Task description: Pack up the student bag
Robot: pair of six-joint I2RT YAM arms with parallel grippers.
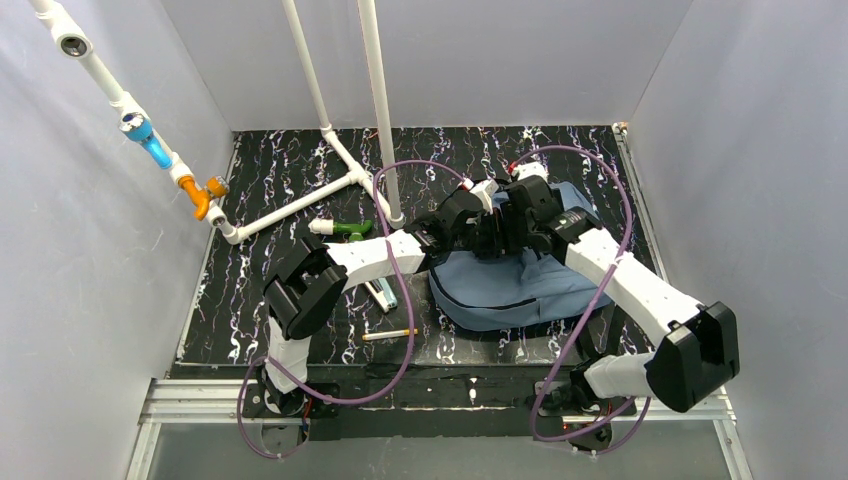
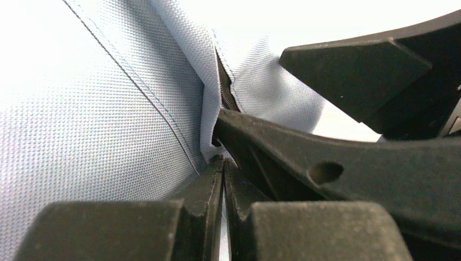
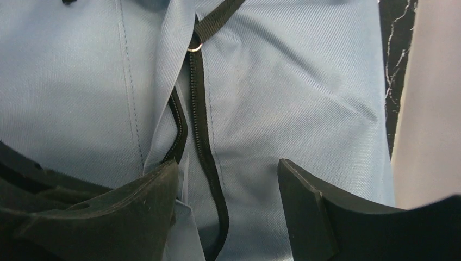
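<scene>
The blue-grey bag (image 1: 510,295) lies on the right half of the table, both arms reaching over it. My left gripper is shut, its tips against a folded fabric edge by the bag's opening (image 2: 209,117); whether cloth is pinched there is hard to see. Beside it my right gripper stands open over the bag, one finger (image 3: 157,190) at the flap and the other (image 3: 310,196) over the outer panel. Between these fingers runs the black zipper (image 3: 200,125), with a metal ring near its upper end. The bag's inside is mostly hidden.
Left of the bag lie an orange-and-white stick (image 1: 388,335), a pale blue and white item (image 1: 382,293) and a green-and-white pipe piece (image 1: 340,228). A white pipe frame (image 1: 300,205) stands at the back left. The front left table is clear.
</scene>
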